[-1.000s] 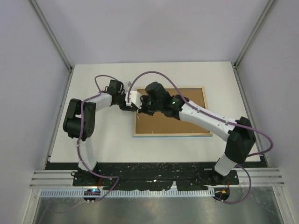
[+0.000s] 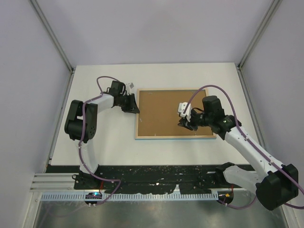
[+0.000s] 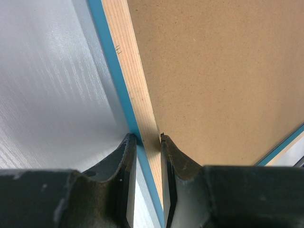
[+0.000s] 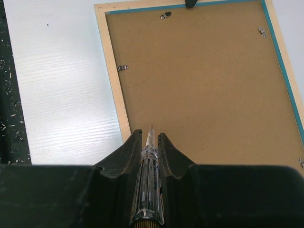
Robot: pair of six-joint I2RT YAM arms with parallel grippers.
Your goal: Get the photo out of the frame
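Observation:
Face down on the white table lies the photo frame (image 2: 175, 137), with a pale wood rim, blue sides and a brown backboard (image 2: 161, 114). Small metal clips show along its inner edges. My left gripper is shut on the frame's left rim, one finger on each side. Over the backboard, right of its middle, my right gripper is shut on a thin pointed tool (image 4: 150, 159) with a clear shaft. Its tip points at the bare board, apart from the clips. Any photo is hidden.
White table surface (image 2: 109, 147) is free to the left of the frame and in front of it. A dark strip (image 2: 152, 175) runs along the table's front edge. Purple cables (image 2: 223, 92) loop along both arms. Grey walls stand on both sides.
The left arm and the frame stay put.

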